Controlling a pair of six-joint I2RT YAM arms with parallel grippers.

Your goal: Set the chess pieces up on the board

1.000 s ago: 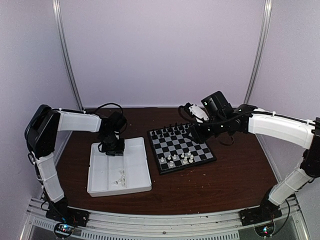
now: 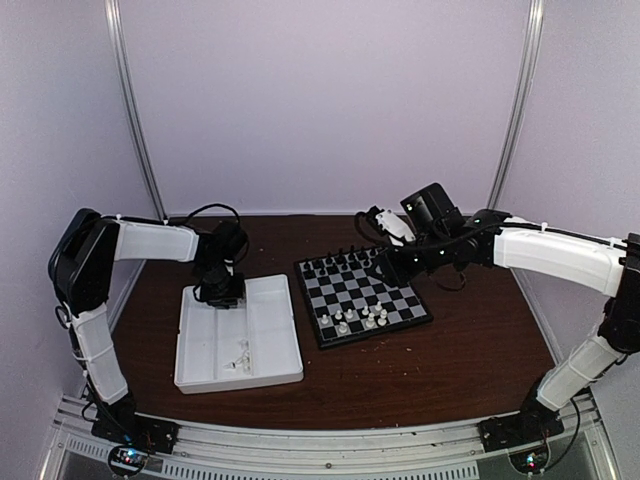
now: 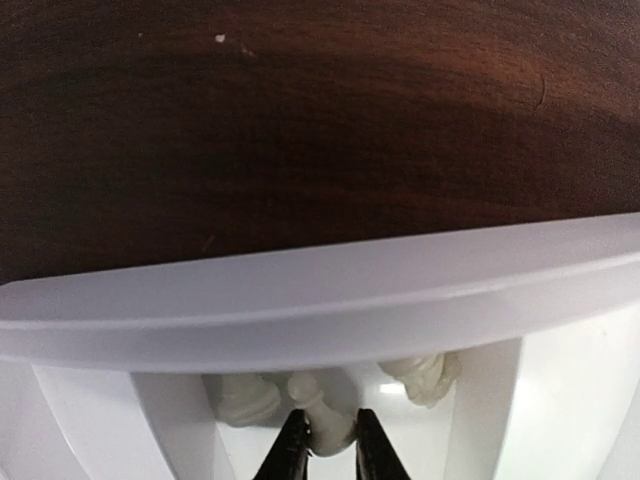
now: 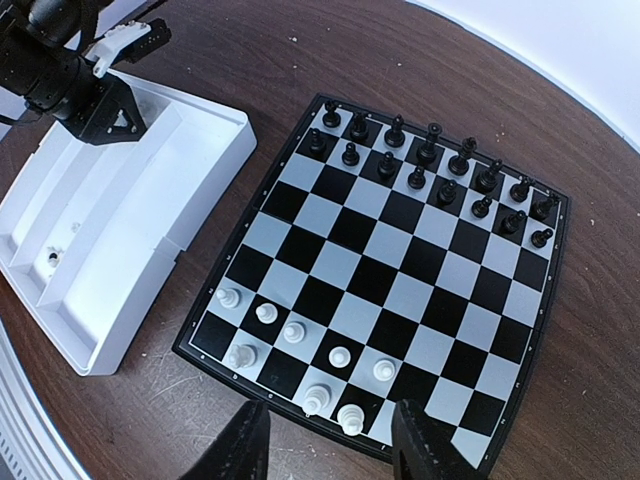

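Note:
My left gripper is shut on a white pawn [image 3: 312, 400] inside the white tray [image 2: 275, 350], at its far end; other white pieces [image 3: 250, 400] lie beside it in the compartment. The chessboard [image 4: 385, 270] carries black pieces [image 4: 425, 150] along its far side and several white pieces [image 4: 339, 356] along the near side. My right gripper hangs open above the board's near edge, nothing visible between its fingers.
More small white pieces [image 2: 240, 360] lie in the near part of the tray's middle compartment. Bare table [image 2: 470, 370] surrounds the board at the right and front. Walls enclose the table.
My left gripper has shifted very slightly at the tray's far end. The right arm and the board look unchanged.

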